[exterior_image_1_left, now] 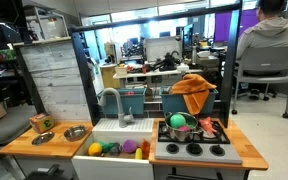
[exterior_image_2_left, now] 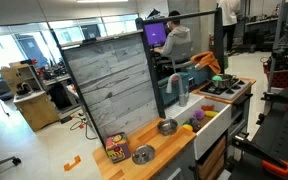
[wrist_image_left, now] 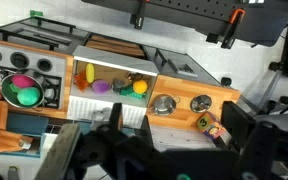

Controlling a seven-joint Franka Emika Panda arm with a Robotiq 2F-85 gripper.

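Seen from above in the wrist view, my gripper stands open, its two dark fingers wide apart with nothing visible between them. Below lies a toy kitchen counter. Its white sink [exterior_image_1_left: 92, 171] holds several toy foods, among them an orange round one [wrist_image_left: 140, 87] and a yellow one [wrist_image_left: 89, 73]. On the stove [exterior_image_1_left: 196, 151] sits a metal pot [wrist_image_left: 21, 82] with a green item [wrist_image_left: 28, 96] in it. Two metal bowls, one nearer the sink [wrist_image_left: 164, 104] and one farther off [wrist_image_left: 201, 103], rest on the wooden counter by a small box [wrist_image_left: 210, 124]. Neither exterior view clearly shows the gripper.
A tap [exterior_image_1_left: 120, 108] rises behind the sink. An orange cloth [exterior_image_1_left: 191, 92] hangs over a blue-grey bin on the rear frame, and a wood-plank panel [exterior_image_2_left: 112, 88] stands behind the bowls. Clamps [exterior_image_2_left: 263, 157] grip a black table edge in front. Bare wood shows around the bowls.
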